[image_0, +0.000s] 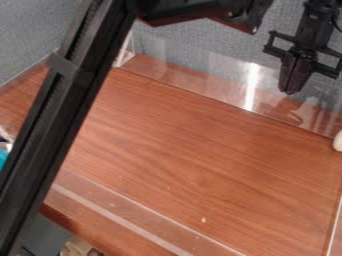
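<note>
My black gripper (291, 78) hangs at the upper right, above the back of the wooden board (201, 175), in front of the clear back wall. Its fingers look shut, with nothing visible between them. The black arm crosses the left side and top of the view, hiding part of the board.
Clear low walls edge the board, with a transparent back panel (201, 75). A white object (337, 141) is cut off at the right edge, and a teal and white item (4, 155) at the left edge. The middle of the board is bare.
</note>
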